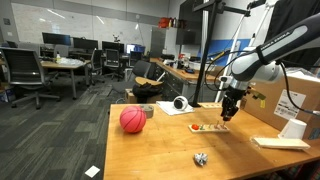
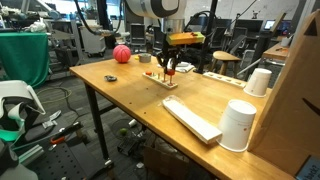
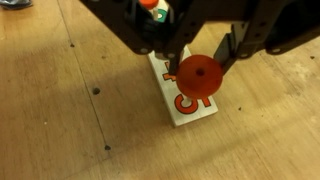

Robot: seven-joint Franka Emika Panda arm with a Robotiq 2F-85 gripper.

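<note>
An orange-red round piece (image 3: 200, 77) with a hole in its middle sits between the fingers of my gripper, which is shut on it. Below it lies a pale wooden number board (image 3: 193, 107) with red digits; the piece covers part of its end near the 5. Whether the piece touches the board or a peg cannot be told. In exterior view 2, the gripper (image 2: 170, 58) points down over the board (image 2: 158, 80), with the red piece (image 2: 170, 70) under it. Another orange piece (image 3: 150, 4) shows at the board's other end.
A red ball (image 1: 133, 119), a crumpled silvery object (image 1: 201, 158) and a white headset (image 1: 181, 103) lie around the board. White cups (image 2: 237, 126) and a long white block (image 2: 192, 118) stand toward one end. Bare table surrounds the board.
</note>
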